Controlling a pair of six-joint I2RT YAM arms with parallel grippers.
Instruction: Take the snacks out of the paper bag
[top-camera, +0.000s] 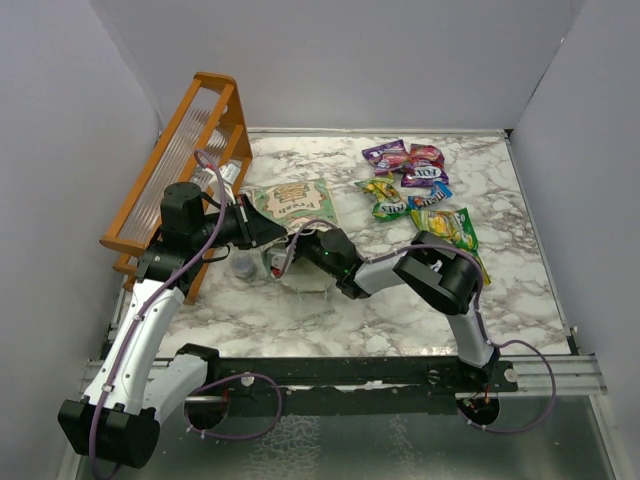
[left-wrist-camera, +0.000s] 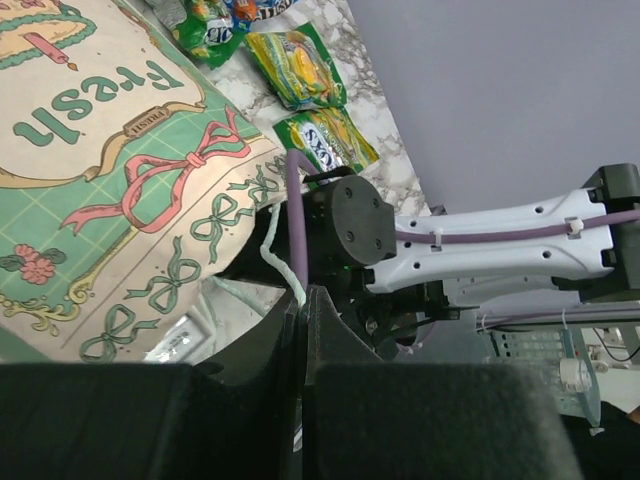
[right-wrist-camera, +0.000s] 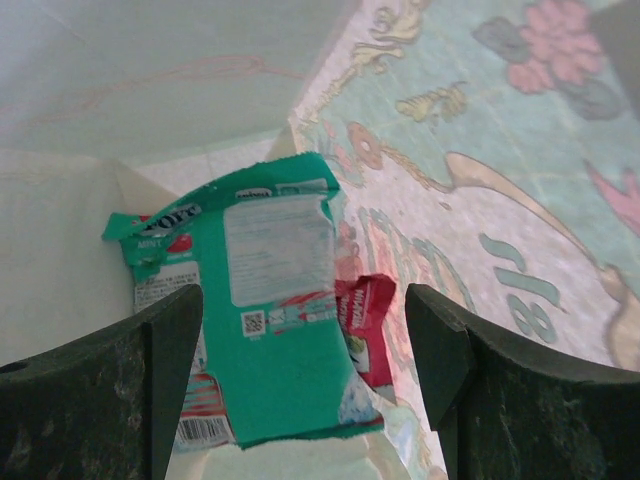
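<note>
The floral paper bag (top-camera: 292, 200) lies on its side, held by its white handle cord by my left gripper (top-camera: 273, 232), whose fingers are shut on the cord in the left wrist view. My right gripper is inside the bag's mouth, its fingers parted around a green snack packet (right-wrist-camera: 270, 310), with a red packet (right-wrist-camera: 367, 320) behind it. Whether the fingers touch the packet is unclear.
Several snack packets (top-camera: 447, 227) in purple, green, yellow and blue lie at the back and right of the marble table (top-camera: 510, 280). A wooden rack (top-camera: 165, 150) stands at the left.
</note>
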